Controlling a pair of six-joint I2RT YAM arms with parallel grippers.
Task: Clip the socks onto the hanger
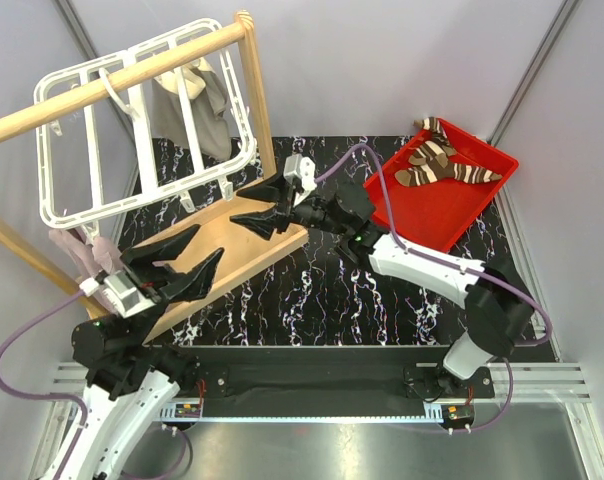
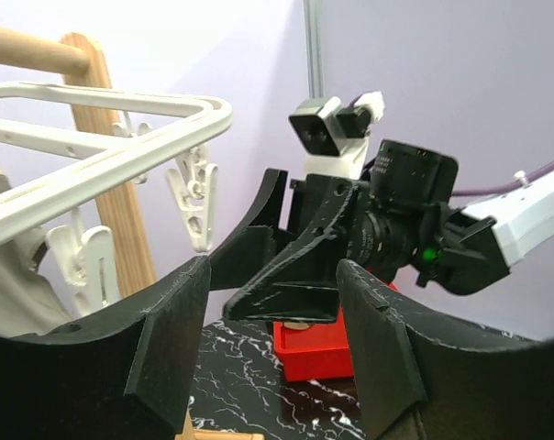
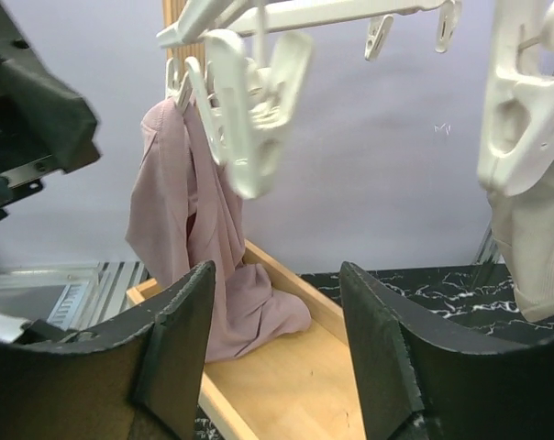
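The white hanger (image 1: 142,180) hangs from a wooden rack, with empty clips (image 3: 259,119) along its near side. Pink socks (image 3: 181,202) hang at its left end, and grey socks (image 1: 197,110) at its far right. Brown-and-cream striped socks (image 1: 444,165) lie in the red tray (image 1: 402,215). My left gripper (image 1: 205,244) stands open in front of the hanger's near edge, nothing between its fingers. Facing it, my right gripper (image 1: 239,205) is open and empty beside the near right corner. The left wrist view shows the right fingers (image 2: 295,275) close to a hanging clip (image 2: 196,197).
The rack's upright post (image 1: 255,95) stands close behind my right gripper. Below the hanger lies the rack's wooden base (image 1: 217,235). Dark marbled tabletop (image 1: 312,300) is clear at the middle front.
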